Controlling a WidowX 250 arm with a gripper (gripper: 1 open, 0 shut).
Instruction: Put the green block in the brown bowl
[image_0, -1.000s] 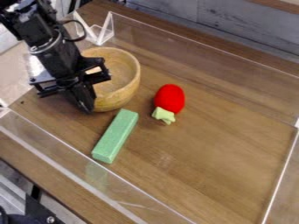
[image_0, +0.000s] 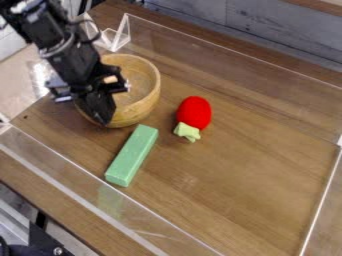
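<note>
The green block (image_0: 131, 156) lies flat on the wooden table in front of the bowl, slanting up to the right. Behind it stands the brown bowl (image_0: 143, 87), whose left side is partly covered by the black arm. My gripper (image_0: 102, 118) reaches down over the bowl's near-left edge, to the upper left of the block and apart from it. Its fingers are dark and small here, so their spacing is unclear, and nothing held can be made out.
A red object with a pale green end (image_0: 194, 112) lies right of the bowl. A clear plastic piece (image_0: 114, 32) stands behind the bowl. Clear walls edge the table (image_0: 254, 140) at front and right. The table's right half is free.
The arm shifted slightly to the right over the bowl's left part. The block, bowl and red object have stayed where they were.
</note>
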